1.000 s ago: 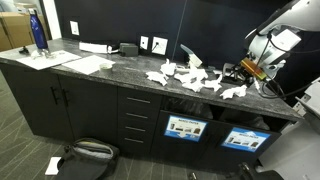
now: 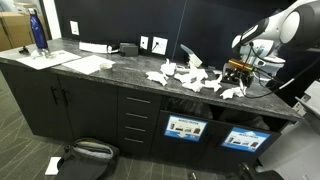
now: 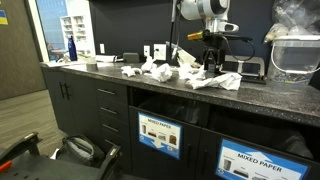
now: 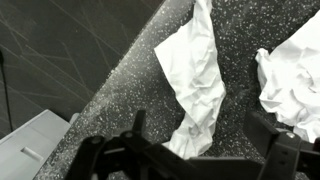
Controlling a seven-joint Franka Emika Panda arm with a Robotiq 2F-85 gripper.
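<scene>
Several crumpled white papers lie scattered on the dark speckled counter (image 2: 130,73). In the wrist view a long crumpled paper (image 4: 197,85) lies below my gripper, its lower end between the two fingers. The fingers are wide apart, with a black finger at the lower left and another at the right. A second crumpled paper (image 4: 296,80) lies beside it at the right edge. Exterior view 2 has the gripper (image 3: 208,68) pointing down just above the papers (image 3: 218,80); whether it touches them cannot be told.
A clear plastic bin (image 3: 295,55) stands at the counter's right end. Farther left are a blue bottle (image 2: 38,32), a dark box (image 2: 128,49) and flat papers (image 2: 45,60). A black bag (image 2: 86,160) rests on the floor. The counter's front edge runs close by the long paper.
The arm has shifted toward the left in exterior view 1, and the gripper now hangs over the papers near the counter's right part. The papers look unmoved.
</scene>
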